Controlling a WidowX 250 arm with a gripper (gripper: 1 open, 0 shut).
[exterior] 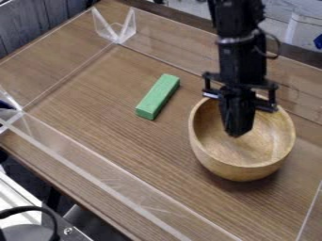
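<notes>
The black gripper (238,118) hangs low over a round wooden bowl (242,158), its tip over the middle of the bowl's opening. It looks shut, with nothing visible between its fingers. A green block (157,97) lies on the wooden table (88,141), to the left of the bowl.
A small clear plastic piece (115,27) is at the back left. Black cables or parts (38,226) sit at the lower left edge. The middle and left of the table are otherwise bare.
</notes>
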